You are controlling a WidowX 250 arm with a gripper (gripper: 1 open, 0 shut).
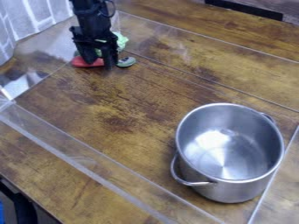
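The black gripper point(96, 52) is low over a red-handled utensil point(86, 62) at the upper left, covering much of it. The utensil's grey-green end point(126, 61) pokes out to the right. A light green cloth point(119, 39) lies behind the gripper, partly hidden. Whether the fingers are open or shut on the utensil is unclear.
A large steel pot point(228, 157) with side handles stands at the lower right. The middle of the wooden table point(140, 105) is clear. Clear plastic edging runs along the left and bottom.
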